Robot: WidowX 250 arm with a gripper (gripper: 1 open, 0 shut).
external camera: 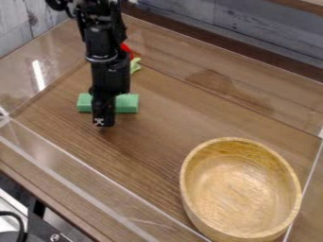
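Observation:
My gripper [104, 117] is low over the left middle of the wooden table, at a green block [124, 103] lying there. Its tips overlap the block's front in this view; whether they touch it is unclear, and whether the gripper is open or shut is hard to make out. Behind the arm, a red object [127, 50] and a small pale green item [132, 65] are partly hidden.
A large yellow bowl [240, 189] occupies the front right of the table [214, 104]. The middle and back right are clear. Raised edges bound the back, and a dark cable lies at the front left corner.

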